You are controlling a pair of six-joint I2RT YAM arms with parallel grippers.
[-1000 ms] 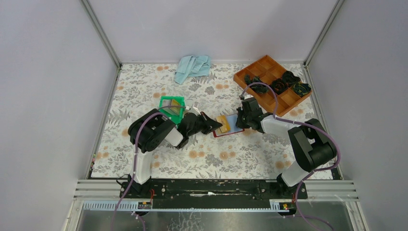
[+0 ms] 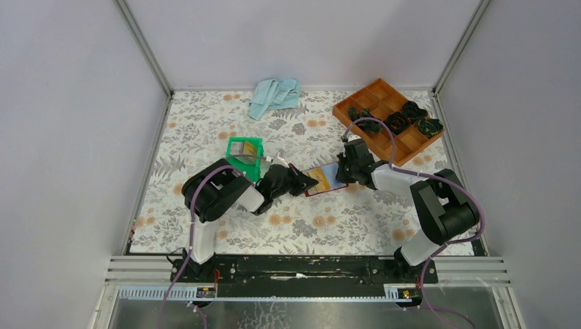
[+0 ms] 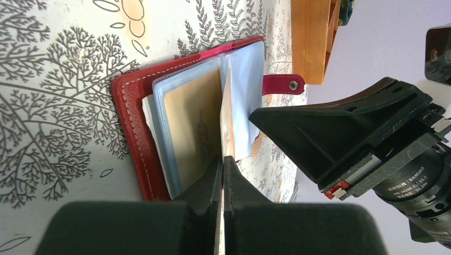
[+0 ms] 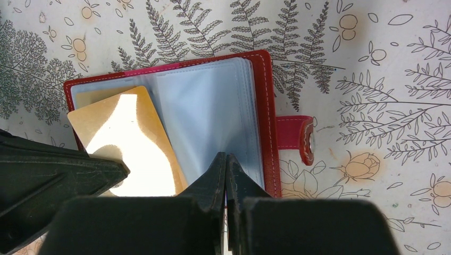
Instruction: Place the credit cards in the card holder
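Observation:
The red card holder (image 3: pixel 132 114) lies spread out on the table, clear bluish sleeves (image 4: pixel 207 106) facing up. A gold card, seen nearly edge-on in the left wrist view, is pinched by my left gripper, which is shut on it. That card stands tilted over the holder's left page, where another tan card (image 3: pixel 191 114) shows under clear plastic. My right gripper is shut, its tips at the right page's sleeve. Nothing shows between its fingers; whether it grips the sleeve's edge is unclear.
A green basket (image 2: pixel 231 143) with more cards stands to the left of the holder. At the back right is a wooden compartment tray (image 2: pixel 381 91) with dark bundles. A blue cloth (image 2: pixel 274 96) lies at the back. The table's front is clear.
My left gripper has shifted slightly right and the card in it shows a narrower face from above. The right arm has stayed still.

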